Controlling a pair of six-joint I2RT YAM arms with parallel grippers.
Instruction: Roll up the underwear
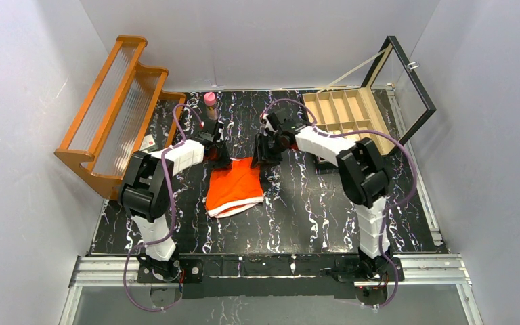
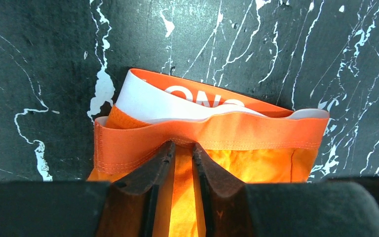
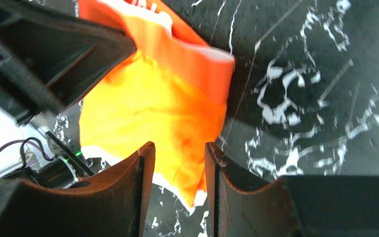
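Bright orange underwear [image 1: 235, 187] with white edges lies on the dark marbled table, its far edge by both grippers in the top view. In the left wrist view its orange waistband [image 2: 256, 129] runs across, partly folded over, with white lettering on the layer behind. My left gripper is shut on the underwear just under that band, a fold of cloth between its fingertips. Over the right side of the cloth, my right gripper stands part open. Its fingers [image 3: 147, 173] are apart, and I see nothing gripped between them.
Behind the left gripper stands a pink-capped bottle [image 1: 210, 105]. A wooden shelf unit [image 1: 118, 108] is at the left, a compartmented wooden box [image 1: 342, 112] with a raised lid at the back right. The table's front right is clear.
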